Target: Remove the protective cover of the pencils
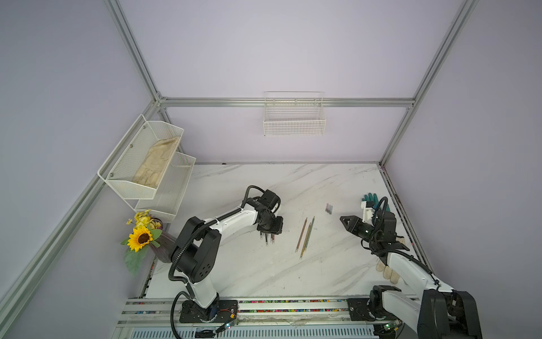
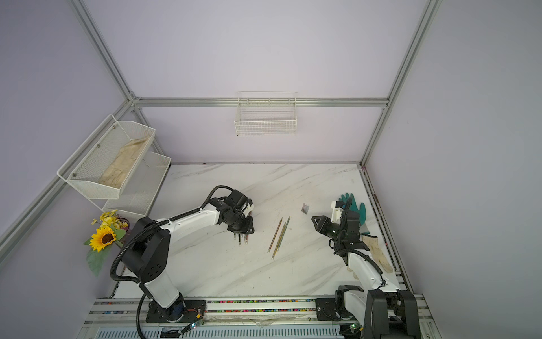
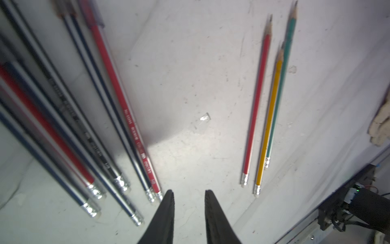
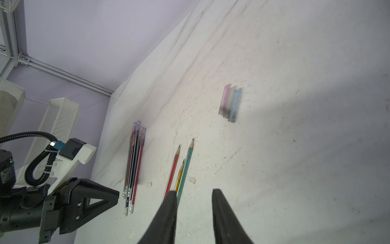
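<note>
In the left wrist view my left gripper stands open above the table, nothing between its fingers. Several pencils lie left of it, eraser ends near the bottom; the rightmost is a red pencil (image 3: 126, 107) whose clear purplish cap (image 3: 91, 14) shows near the top edge. Three bare-tipped pencils lie to the right: a red one (image 3: 257, 97), a yellow one (image 3: 268, 126) and a green one (image 3: 281, 89). Three loose translucent caps, led by a pink cap (image 4: 224, 100), rest side by side in the right wrist view. My right gripper hangs open and empty.
A teal glove (image 2: 362, 212) and a beige glove (image 2: 377, 252) lie under and beside the right arm. At the left edge stands a vase with a sunflower (image 1: 139, 238). Three loose caps lie on the table between the bare pencils and the right gripper.
</note>
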